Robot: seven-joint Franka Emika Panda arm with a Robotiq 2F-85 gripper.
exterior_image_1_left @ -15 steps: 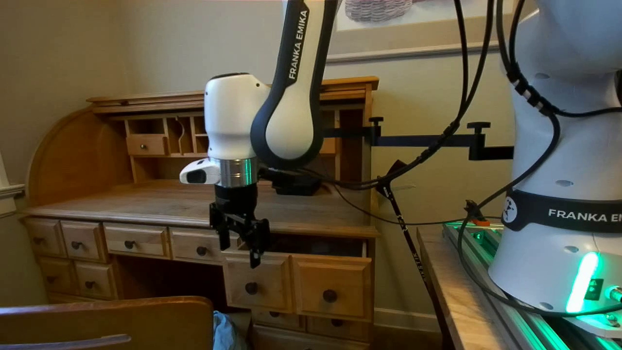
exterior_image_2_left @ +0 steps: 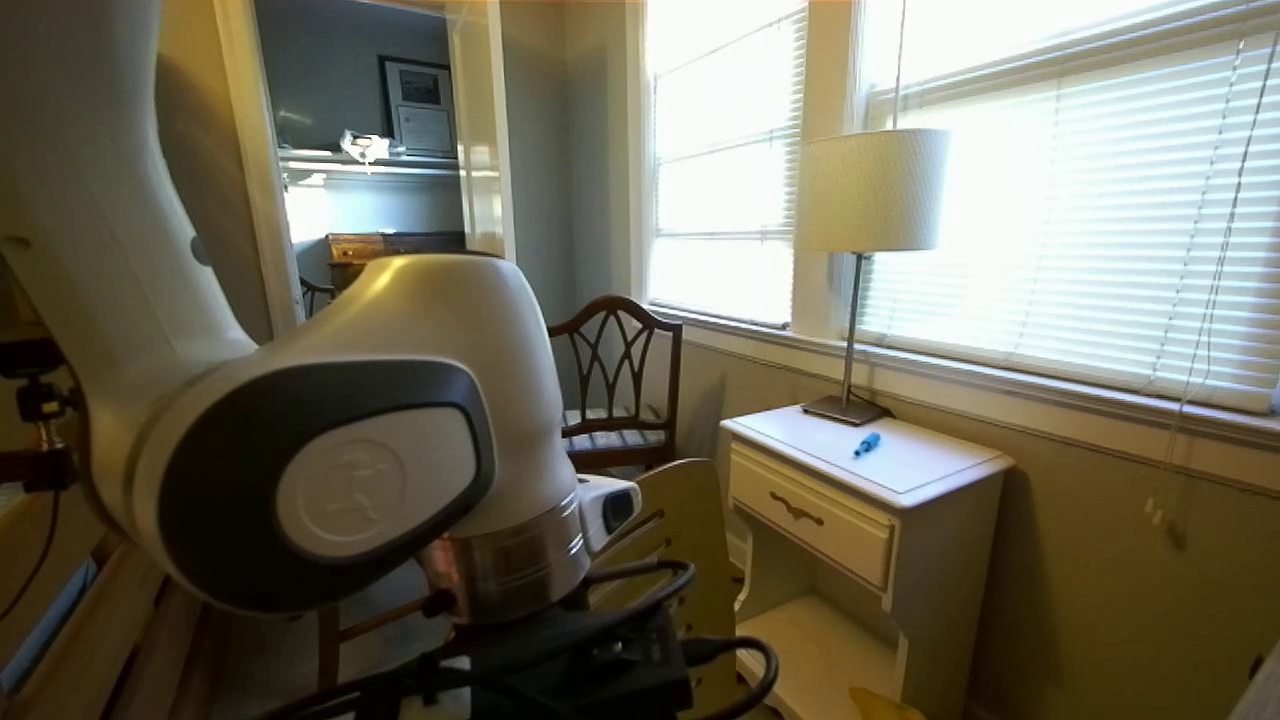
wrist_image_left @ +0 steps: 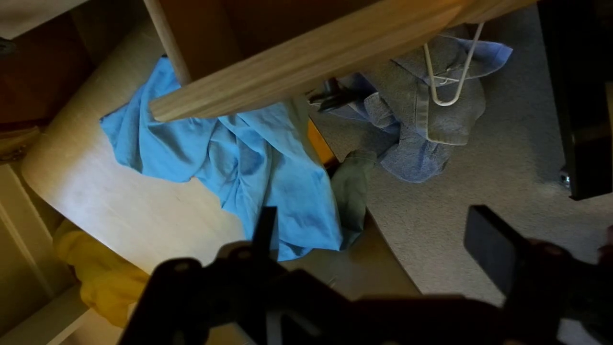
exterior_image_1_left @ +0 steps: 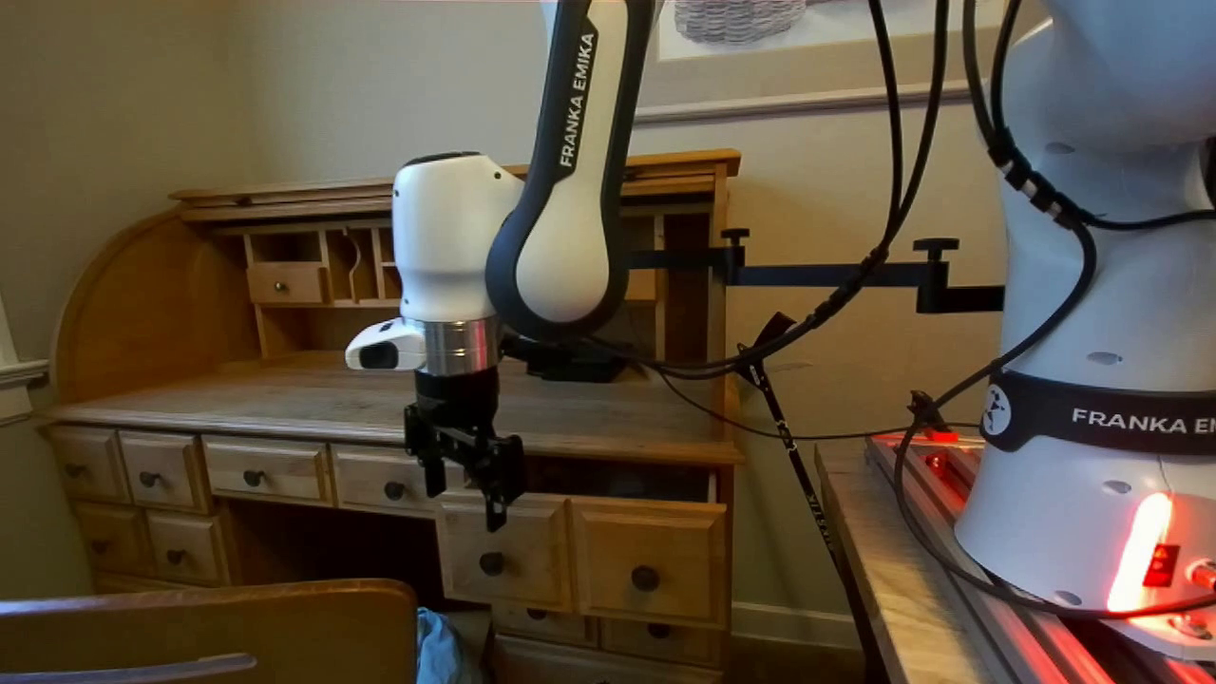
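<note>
My gripper [exterior_image_1_left: 465, 502] hangs pointing down in front of the wooden roll-top desk, close to a wide drawer [exterior_image_1_left: 581, 559] that stands pulled out. In the wrist view its two dark fingers are spread well apart and nothing is between them, so the gripper is open. Past the fingers, the drawer's wooden top edge [wrist_image_left: 299, 66] crosses the upper part of that view. A light blue cloth [wrist_image_left: 230, 155] lies rumpled over a pale wooden seat, partly under the drawer edge; the chair back hides most of it in the first exterior view.
A wooden chair back [exterior_image_1_left: 205, 633] stands in front of the desk. Denim clothing [wrist_image_left: 428, 109] with a white hanger [wrist_image_left: 448, 97] lies on the carpet, and a yellow cloth [wrist_image_left: 103, 281] is at lower left. A blue marker [exterior_image_2_left: 867, 444] rests on the white nightstand [exterior_image_2_left: 948, 462].
The arm and open gripper have shifted slightly down and to the left in the first exterior view. The base light has turned from green to red. The drawer looks unmoved.
</note>
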